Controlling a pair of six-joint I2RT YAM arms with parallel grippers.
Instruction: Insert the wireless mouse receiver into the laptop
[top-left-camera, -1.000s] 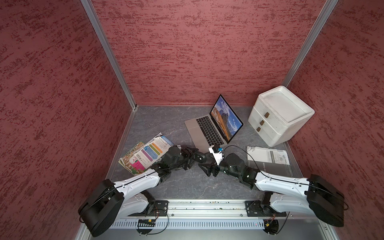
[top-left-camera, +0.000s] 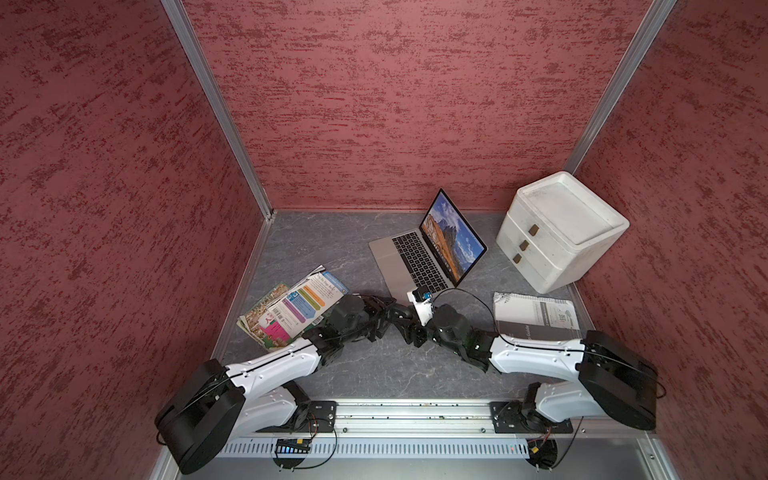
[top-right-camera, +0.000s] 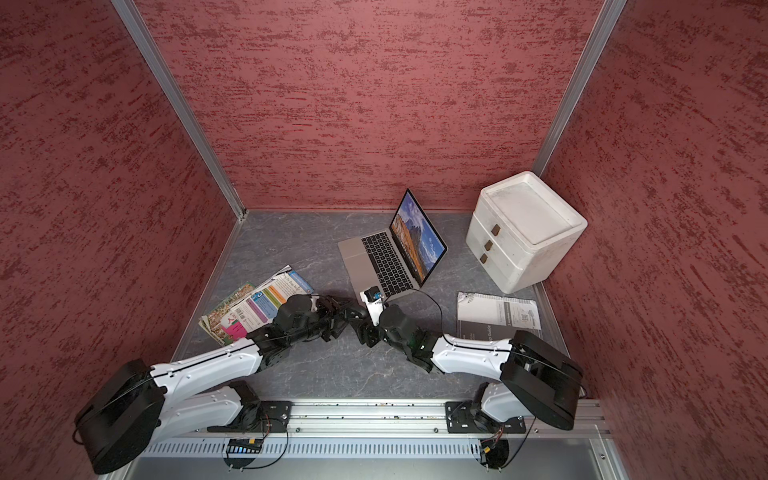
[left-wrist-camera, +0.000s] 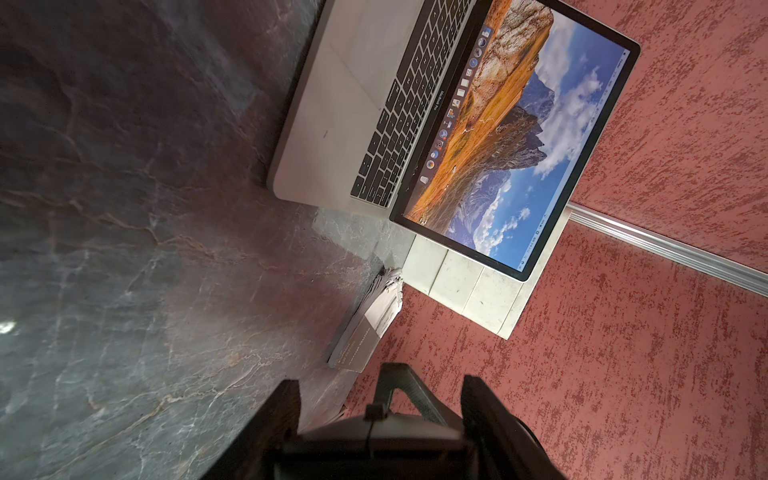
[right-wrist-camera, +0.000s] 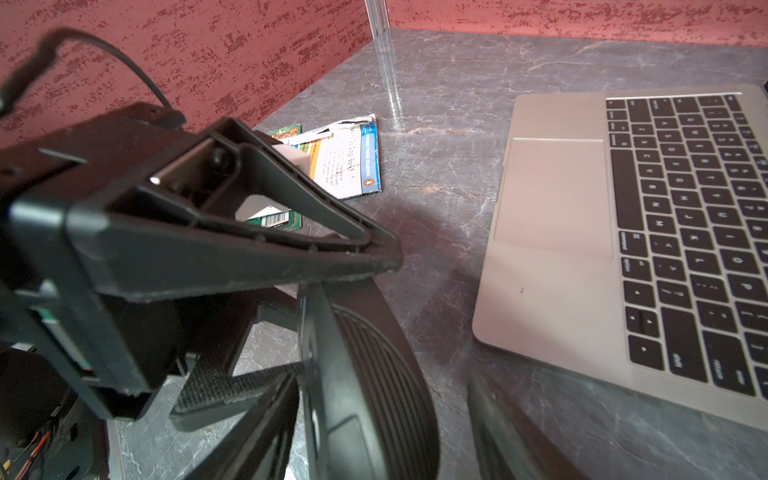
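Note:
The open laptop (top-left-camera: 397, 257) sits at mid-table, its keyboard facing left. In front of it, my left gripper (top-left-camera: 381, 310) is shut on a black mouse (right-wrist-camera: 368, 384), held sideways in the air. My right gripper (top-left-camera: 408, 324) has come to the mouse from the right; in the right wrist view its fingers stand part open on either side of the mouse's lower part. Whether they touch it is unclear. I cannot make out the receiver.
Magazines (top-left-camera: 292, 308) lie at the left, papers (top-left-camera: 533, 308) at the right. A white drawer unit (top-left-camera: 560, 232) stands at the back right. The back left of the table is clear.
My right arm has moved leftward to the mouse over the last second. My left arm and the laptop look almost unchanged.

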